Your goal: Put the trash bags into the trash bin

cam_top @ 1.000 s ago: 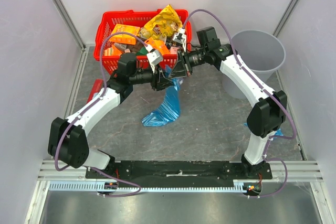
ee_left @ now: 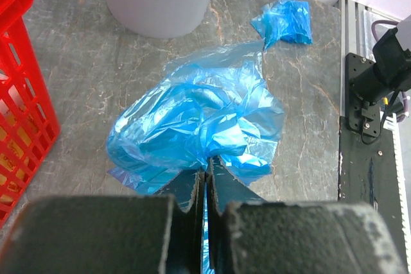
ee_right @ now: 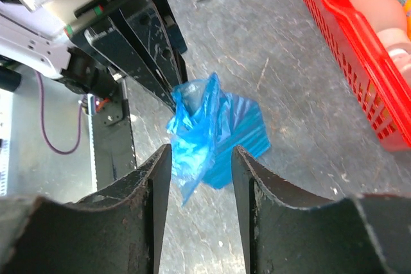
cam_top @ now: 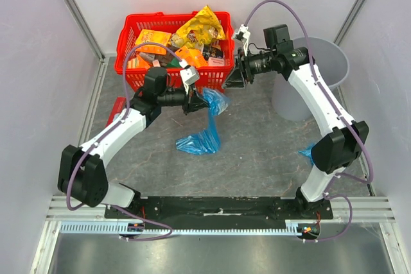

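A crumpled blue trash bag (ee_left: 199, 110) is pinched in my left gripper, which is shut on it. In the top view that bag (cam_top: 204, 139) hangs from the fingers and trails toward the front. My right gripper (cam_top: 236, 76) stands open to the right of the bag, nothing between its fingers; in the right wrist view the bag (ee_right: 215, 133) shows beyond the open right gripper, apart from it. A second blue bag (ee_left: 286, 20) lies on the floor; the right arm partly covers it from above. The grey-white trash bin (cam_top: 292, 97) stands at the back right.
A red basket (cam_top: 144, 81) full of packaged goods stands at the back left, close behind my left gripper. A red item (cam_top: 117, 108) lies left of it. The floor (cam_top: 263, 165) at front middle is clear.
My right gripper has opened, let go of the bag and moved right and away from it. The left gripper has closed on the bag and stays almost in place.
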